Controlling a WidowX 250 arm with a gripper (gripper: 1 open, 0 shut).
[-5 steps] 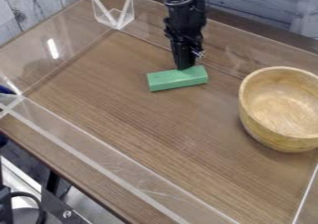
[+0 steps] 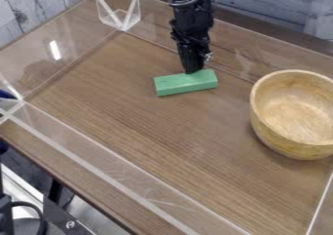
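Note:
The black gripper reaches down from the top of the view, its tip shut at the back edge of a green rectangular block. The block lies flat on the wooden table, slightly tilted. Whether the tip touches the block or is just above it I cannot tell; nothing shows held between the fingers.
A large wooden bowl stands on the right. A clear plastic object is at the back left. Black cables lie at the lower left corner. The middle and front of the table are clear.
The gripper and arm have shifted very slightly; the green block stays in nearly the same place.

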